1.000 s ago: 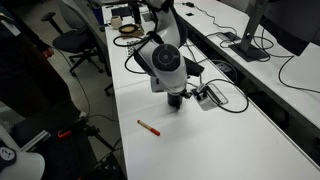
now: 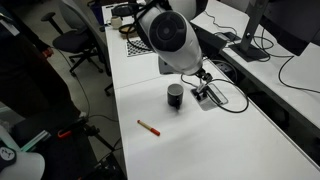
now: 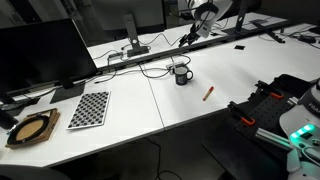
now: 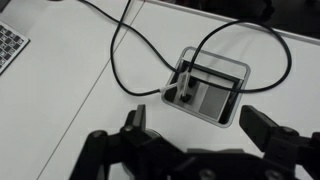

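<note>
A dark mug (image 2: 175, 96) stands upright on the white table, with a red-orange marker (image 2: 148, 128) lying nearer the table's edge. Both also show in exterior view 2, the mug (image 3: 182, 77) left of the marker (image 3: 208, 93). In the wrist view my gripper is open, its black fingers (image 4: 263, 128) wide apart with nothing held between them. A curved grey rim beside the left finger looks like part of the mug, mostly hidden. From exterior view 1, the white arm (image 2: 175, 38) hangs above and behind the mug, apart from it; its fingertips are hard to make out.
A socket box (image 4: 215, 85) is set into the table beyond the mug, with looping black cables (image 4: 285, 65). Monitors (image 3: 127, 28) and a checkered board (image 3: 89, 110) occupy the table's other side. Bare table (image 2: 225, 145) lies right of the marker.
The arm has risen and drawn back from the mug, which it partly covered before and now leaves in full view. The marker has stayed put.
</note>
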